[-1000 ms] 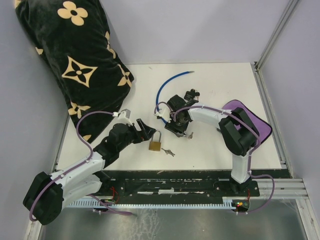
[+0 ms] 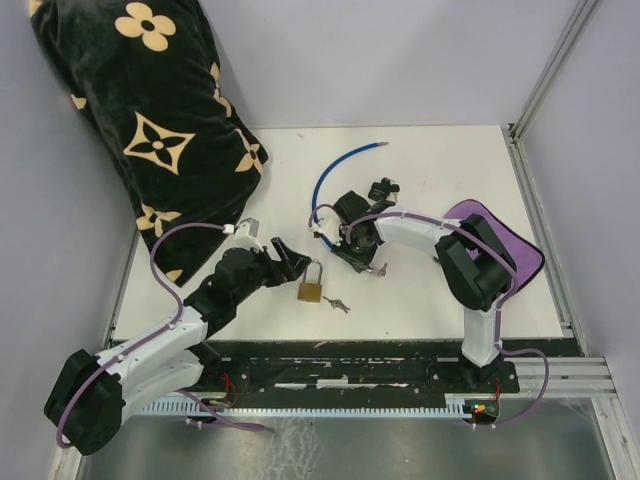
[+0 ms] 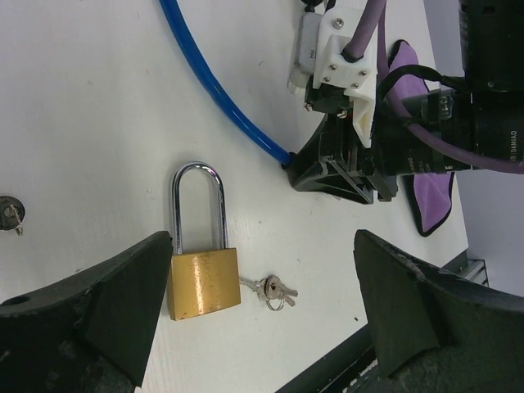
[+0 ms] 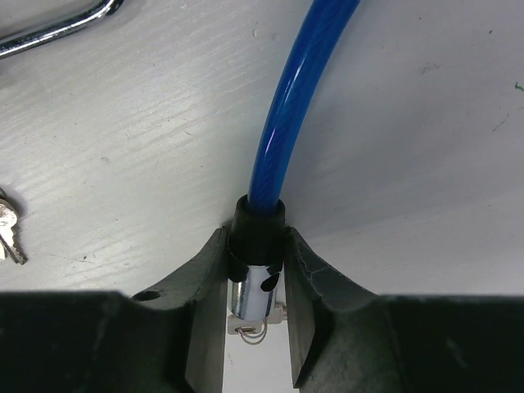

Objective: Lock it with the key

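A brass padlock (image 3: 205, 282) with a tall steel shackle (image 3: 221, 205) lies on the white table, a bunch of keys (image 3: 270, 288) beside it. My left gripper hangs over them, open, nothing between its fingers. My right gripper is shut on the black-and-metal end of a blue cable lock (image 4: 286, 123), resting low at the tabletop. A small key with a ring (image 4: 250, 332) shows just behind that metal end, partly hidden by the fingers.
A purple cloth (image 2: 500, 240) lies at the right, small black items (image 2: 383, 188) behind the right gripper, and a dark patterned cushion (image 2: 160, 150) at the back left. The front middle of the table is fairly clear.
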